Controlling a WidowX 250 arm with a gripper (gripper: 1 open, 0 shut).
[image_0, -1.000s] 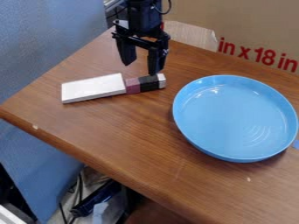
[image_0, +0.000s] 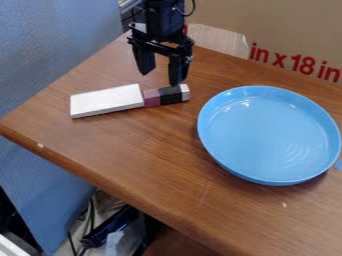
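A black gripper (image_0: 162, 66) hangs at the top centre, open, its two fingers apart. Below it on the wooden table lies a long flat object with a white part (image_0: 104, 101) and a pink and dark end (image_0: 167, 96). The gripper is above and behind that dark end; whether a fingertip touches it cannot be told. A blue plate (image_0: 267, 136) sits to the right of the object.
A cardboard box (image_0: 274, 30) with red lettering stands behind the table. The front left of the tabletop (image_0: 134, 160) is clear. A blue padded surface lies beyond the table's left edge, with some clutter below.
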